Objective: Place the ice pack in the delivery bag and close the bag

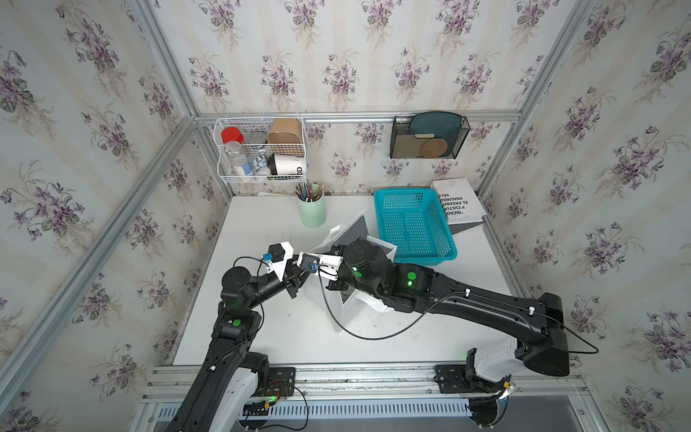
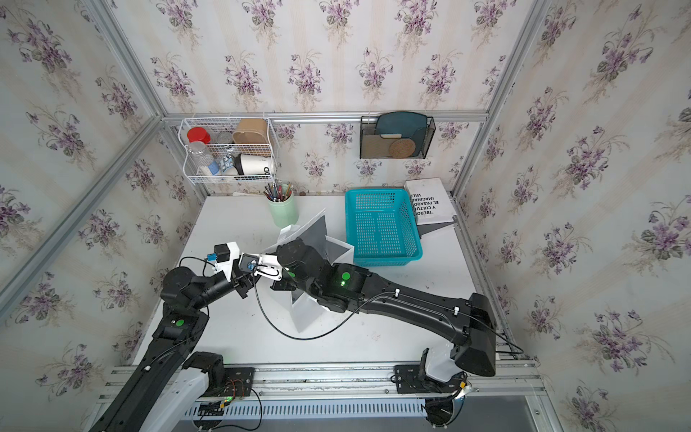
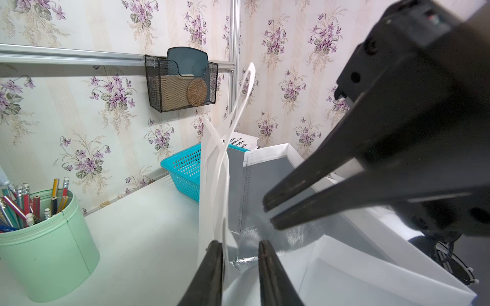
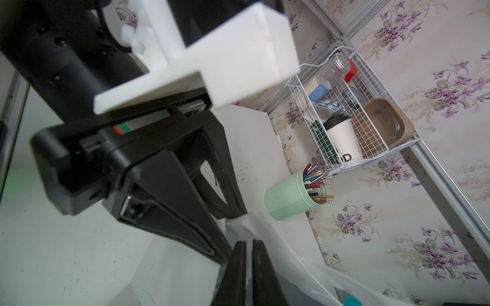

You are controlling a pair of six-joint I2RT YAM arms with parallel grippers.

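Observation:
The white delivery bag (image 3: 275, 168) stands on the table, top open, grey foil lining showing. My left gripper is part open at its near left rim, with a white edge at its left finger; whether it grips that is unclear. My right gripper is low over the bag's mouth, its fingertips a narrow gap apart with nothing visible held. The two grippers are close together, crossing in the wrist views. No ice pack is recognisable.
A green pencil cup (image 1: 312, 213) stands behind the bag, a turquoise basket (image 1: 414, 252) to its right, a book (image 1: 457, 198) at the back right. A wire rack (image 1: 259, 147) hangs on the back wall. The table's front left is clear.

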